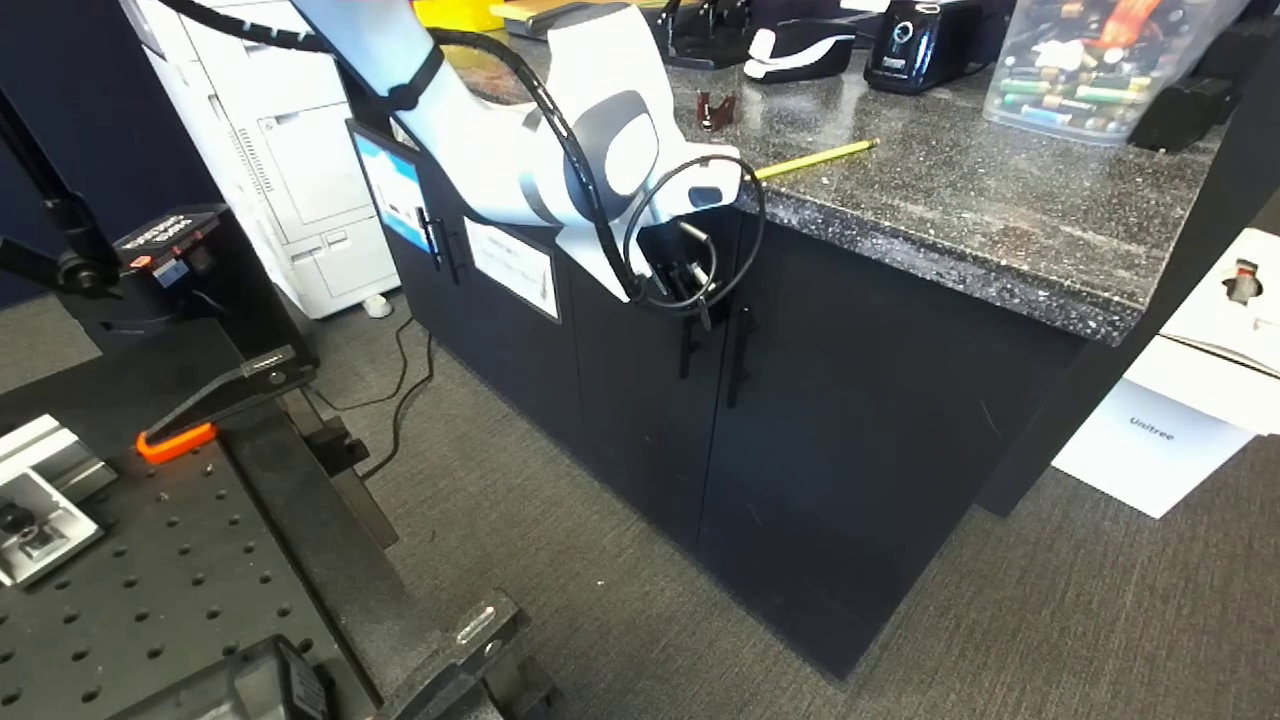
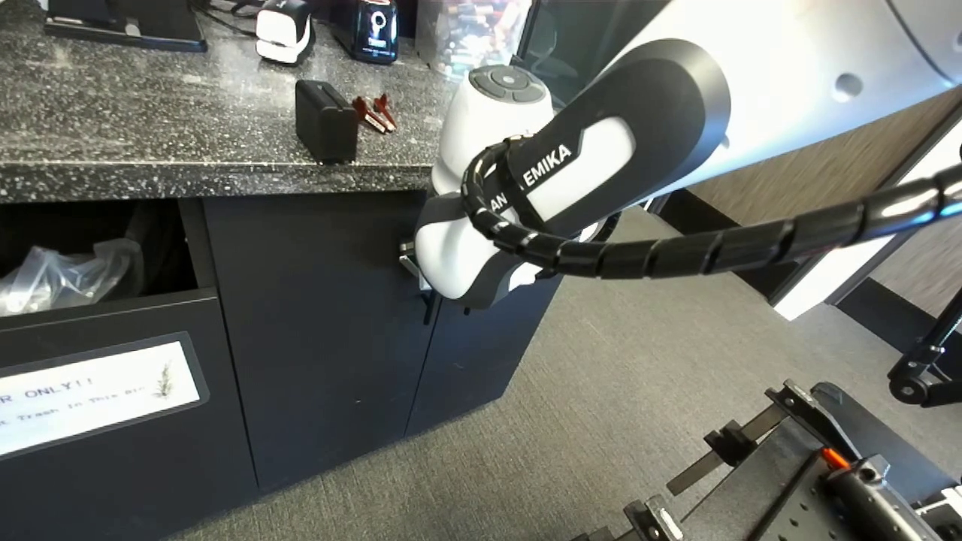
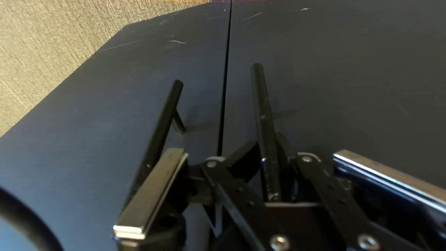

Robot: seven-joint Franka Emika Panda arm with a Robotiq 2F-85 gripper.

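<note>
Two dark doors of the cabinet [image 1: 864, 420] stand side by side, closed along their seam. Each bears an upright black bar handle. In the wrist view my gripper is shut on the right-hand handle [image 3: 262, 104], with a finger [image 3: 246, 157] on one side of the bar and the other finger on the far side. The neighbouring handle [image 3: 165, 113] is free, to the left across the seam. In exterior view 2 the hand's own body hides the fingers and most of the handles.
Above the doors juts the speckled countertop [image 1: 960, 228], holding a yellow pencil [image 1: 818, 160], a black box [image 2: 326, 122] and a clear bin [image 1: 1080, 72]. A perforated workbench [image 1: 168, 576] stands opposite. Carpeted floor [image 1: 576, 600] lies clear in front of the doors.
</note>
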